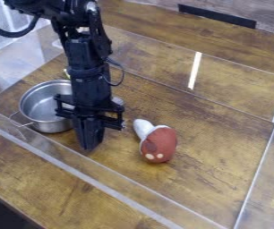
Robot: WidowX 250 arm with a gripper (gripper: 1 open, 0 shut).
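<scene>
My black gripper (89, 141) is lowered to the table just at the right side of a steel pot (41, 100), its fingertips shut with nothing visible between them. The arm hides part of the pot. To the right lies a toy mushroom with a red, spotted cap (160, 145) and a white stem (144, 126), apart from the gripper. A small pale yellow-green object behind the pot is mostly hidden by the arm.
The wooden table (218, 98) is otherwise clear at the right and at the back. Clear low walls edge the work area on the left and front. A white strip (196, 70) lies toward the back.
</scene>
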